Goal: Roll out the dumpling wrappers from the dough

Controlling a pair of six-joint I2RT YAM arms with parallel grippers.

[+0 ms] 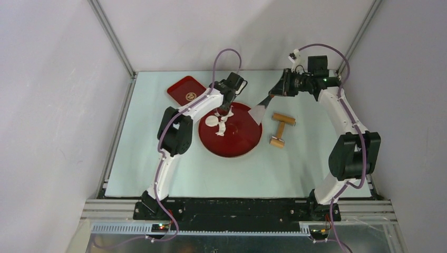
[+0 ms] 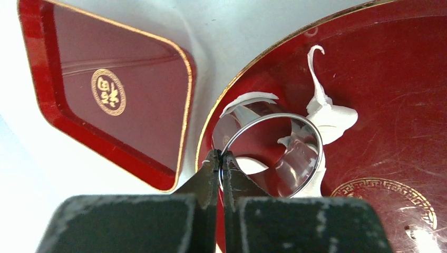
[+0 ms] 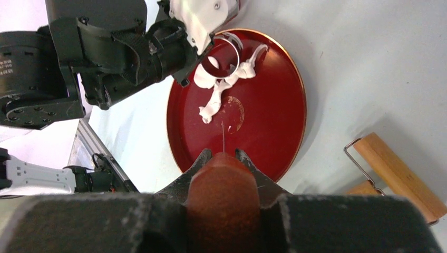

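Note:
My left gripper is shut on the rim of a steel ring cutter [image 2: 292, 179], which it holds above the white dough at the left part of the round red tray [image 2: 395, 89]. A dough scrap [image 2: 332, 121] lies beside the cutter, and a pale round piece [image 1: 212, 120] shows on the tray in the top view. My right gripper is shut on the handle of a scraper [image 3: 224, 190]; its broad metal blade [image 1: 257, 113] hangs over the tray's right side in the top view.
A small red tray [image 2: 126, 142] lies behind the round tray at the left. A wooden roller [image 3: 398, 174] lies on the table right of the round tray. The front of the table [image 1: 237, 176] is clear.

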